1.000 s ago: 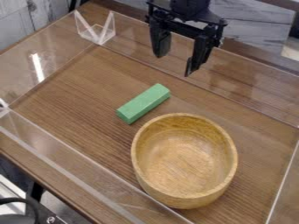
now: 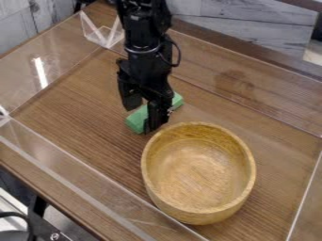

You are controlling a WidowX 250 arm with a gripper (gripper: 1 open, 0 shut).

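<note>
My gripper [image 2: 143,111] is low over a green block [image 2: 141,120] in the middle of the wooden table [image 2: 75,141], with its dark fingers around or just above it; whether they touch it is hard to tell. The fingers appear apart. The green block is partly hidden behind the gripper.
A beige oval bowl [image 2: 199,174] fills the lower right, close to the block. The table's left and right sides are mostly clear. A white marbled surface is at the back right, and a black cable lies at the bottom left corner.
My arm has come down and forward from the back of the table to the green block, which is now partly covered by it.
</note>
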